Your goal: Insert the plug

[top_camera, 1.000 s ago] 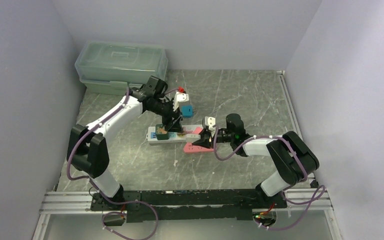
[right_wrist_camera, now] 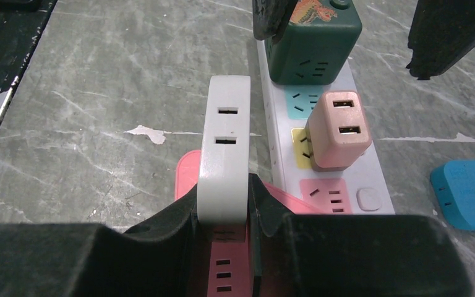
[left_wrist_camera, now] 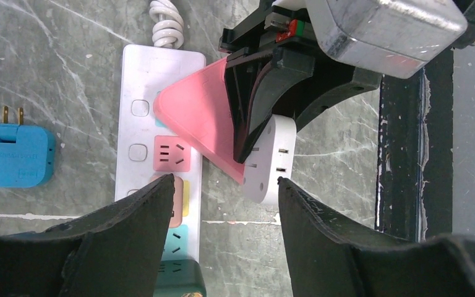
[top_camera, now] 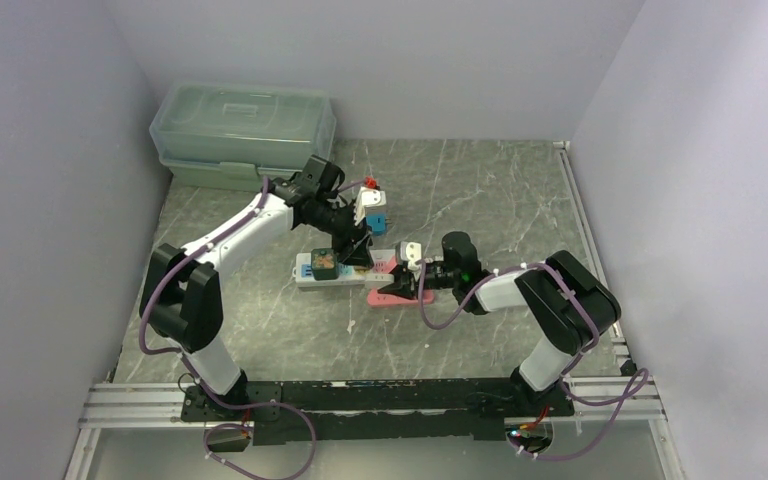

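Observation:
My right gripper is shut on a white plug block with slots, held over a pink board beside the white power strip. On the strip sit a pink plug and a dark green plug. My left gripper hangs over the strip, near the white block, its fingers apart with nothing held between them. A blue plug lies loose on the table beside the strip, prongs showing.
A lidded translucent bin stands at the back left. The marble table is clear at the back right and front.
My right gripper has moved slightly left and toward the front with the white block. My left gripper has moved a little right and toward the front.

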